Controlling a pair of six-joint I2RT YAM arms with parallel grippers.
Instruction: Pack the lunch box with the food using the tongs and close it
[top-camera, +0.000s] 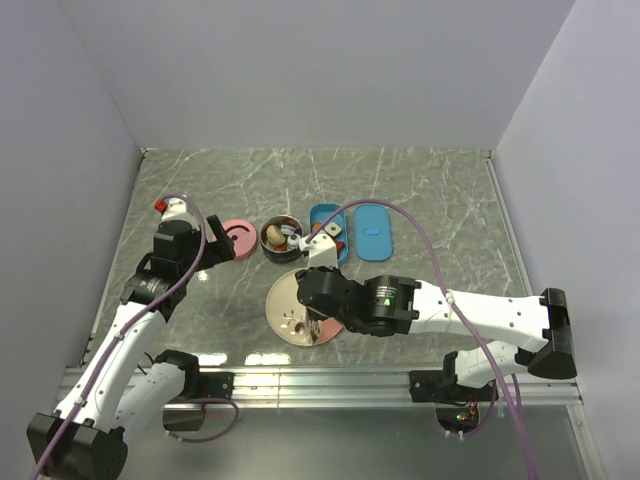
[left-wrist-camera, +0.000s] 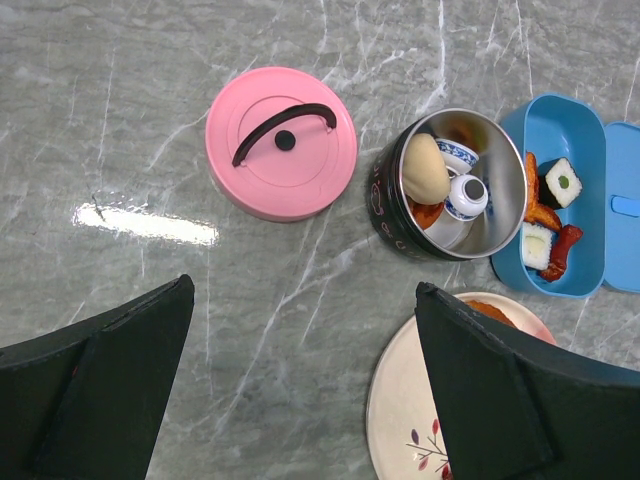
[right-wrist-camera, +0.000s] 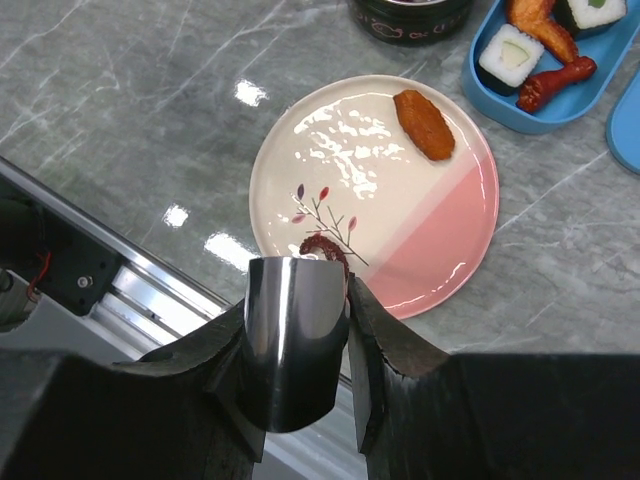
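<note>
My right gripper is shut on a shiny metal utensil (right-wrist-camera: 295, 335), whose lower end reaches down over the plate. A dark red, curved food piece (right-wrist-camera: 322, 246) shows just past the utensil on the cream-and-pink plate (right-wrist-camera: 290, 150); whether they touch is hard to tell. An orange-brown food piece (right-wrist-camera: 424, 124) lies on the plate's far side. In the blue box (left-wrist-camera: 548, 110) are sushi pieces, a red sausage (left-wrist-camera: 564, 250) and fried food. Over bare table near the pink lid, my left gripper hangs open and empty.
A dark metal pot (left-wrist-camera: 515, 215) stands beside the blue box, holding an egg-like item (left-wrist-camera: 425, 168) and small white-and-blue pieces. The pink lid (left-wrist-camera: 280, 190) lies left of it, the blue lid (top-camera: 373, 240) to the right. The table's right and back are clear.
</note>
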